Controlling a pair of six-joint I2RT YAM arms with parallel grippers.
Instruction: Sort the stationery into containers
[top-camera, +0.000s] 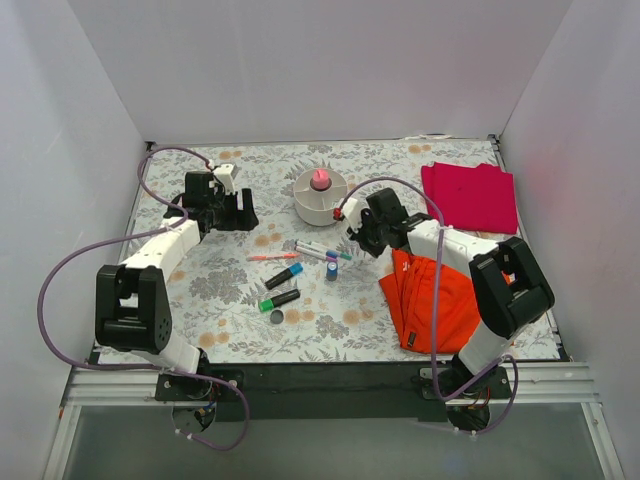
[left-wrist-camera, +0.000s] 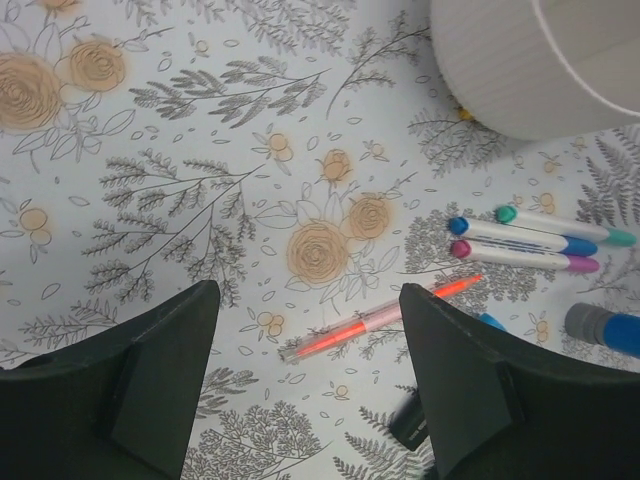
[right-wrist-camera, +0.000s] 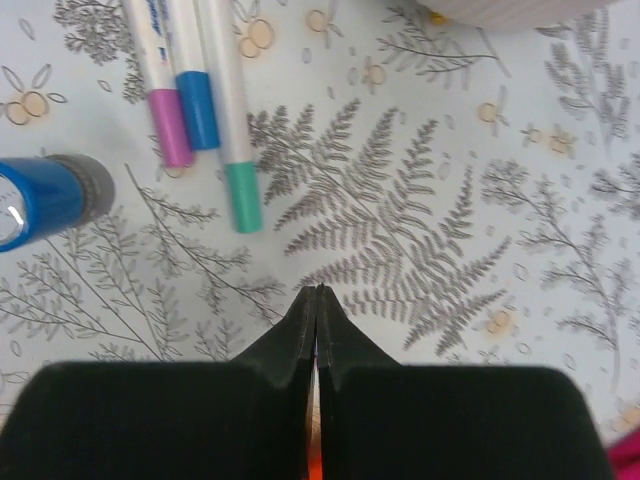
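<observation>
Three slim white markers lie side by side: a teal-capped marker (right-wrist-camera: 243, 190), a blue-capped marker (right-wrist-camera: 198, 105) and a purple-capped marker (right-wrist-camera: 172, 125). My right gripper is shut with nothing between its fingers; the teal cap rests on the cloth beyond the tips, to their left in the right wrist view. An orange pen (top-camera: 273, 257) lies left of the markers. Nearer the front are a thick blue-capped marker (top-camera: 284, 276) and a thick green-capped one (top-camera: 279, 299). A small blue bottle (top-camera: 331, 270) is close to the slim markers. Over bare cloth, my left gripper stands open and empty.
Behind the markers is a white round container (top-camera: 318, 206) with a pink object (top-camera: 320, 180) in it. Red cloth (top-camera: 470, 197) and orange cloth (top-camera: 440, 310) occupy the right side. A grey disc (top-camera: 276, 317) lies near the front. The left-front table is clear.
</observation>
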